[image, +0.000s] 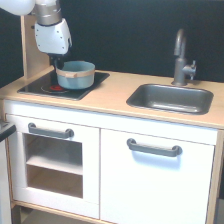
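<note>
A blue-grey pot (76, 76) stands on the black stovetop (40, 86) at the left of the toy kitchen's counter. My gripper (57, 63) reaches down from the upper left, its fingertips at the left rim of the pot. The fingertips are small and dark against the dark wall, so whether they pinch the rim does not show. The white wrist housing (54, 38) is directly above them. A reddish burner mark shows on the stovetop, left of the pot.
At the right a metal sink (171, 98) is set into the wooden counter (116, 90), with a grey faucet (180, 60) behind it. Bare counter lies between stovetop and sink. Below are a windowed oven door (54, 128) and a white cabinet door (153, 180), both closed.
</note>
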